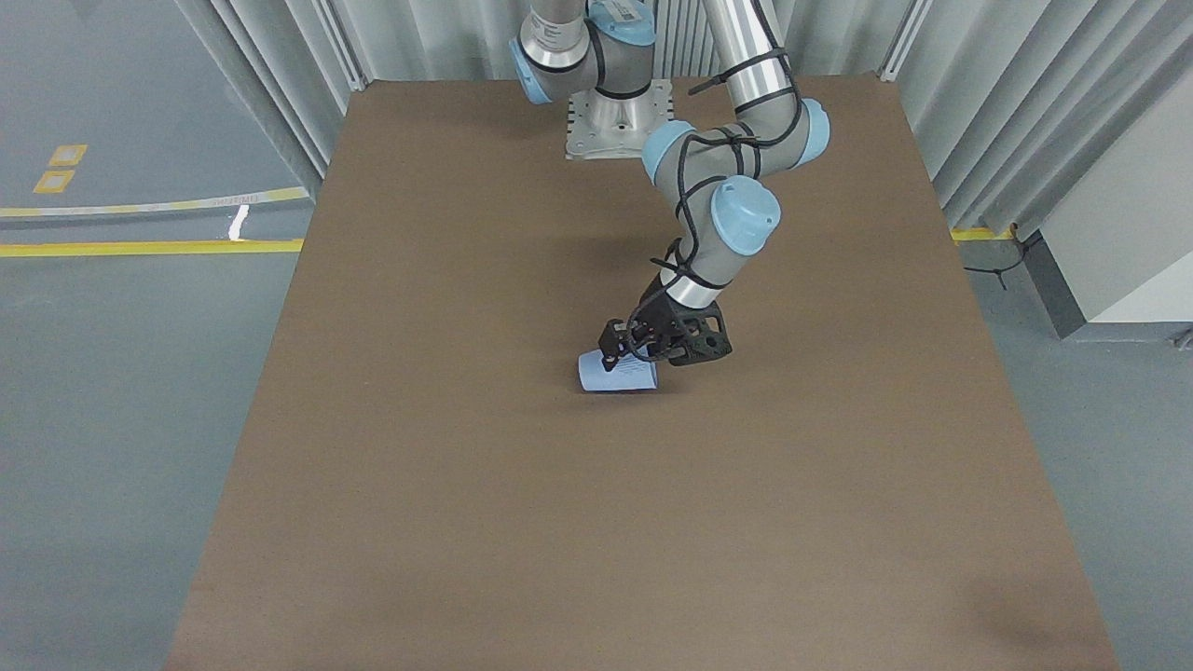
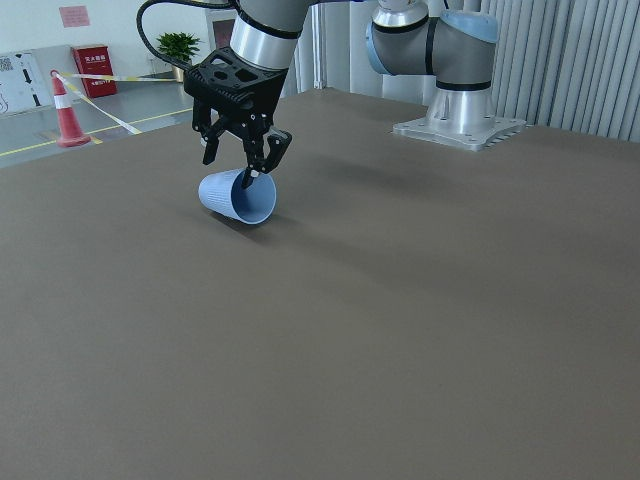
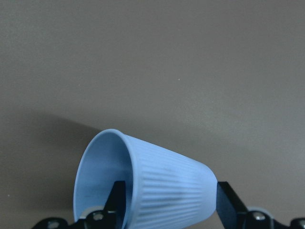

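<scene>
A light blue ribbed cup (image 1: 612, 375) lies on its side on the brown table (image 1: 447, 470), its opening visible in the left view (image 2: 220, 193). My gripper is low over it, one black finger inside the mouth and the other at the outside of the base, as the wrist view shows. Whether the fingers are closed firmly on the cup I cannot tell.
The white robot base (image 1: 604, 140) stands at the table's back edge. The rest of the tabletop is bare on all sides of the cup.
</scene>
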